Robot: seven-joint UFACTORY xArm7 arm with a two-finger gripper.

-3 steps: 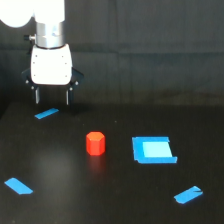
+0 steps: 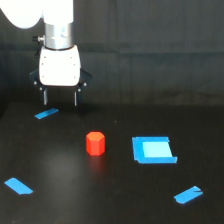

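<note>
A red six-sided block (image 2: 95, 143) rests on the black table, left of the middle. To its right, blue tape frames a pale square (image 2: 156, 149). My gripper (image 2: 60, 97) hangs at the upper left, above and behind the block. Its two thin dark fingers are spread apart, with nothing visible between them. The block is clear of the gripper.
Blue tape strips lie at the back left (image 2: 46, 114), front left (image 2: 18, 186) and front right (image 2: 188, 195) of the table (image 2: 110, 190). A dark curtain (image 2: 150, 60) hangs behind it. No other objects stand around the block.
My gripper has moved a little to the right and slightly lower, still with its fingers apart. The red block and the taped square have stayed put.
</note>
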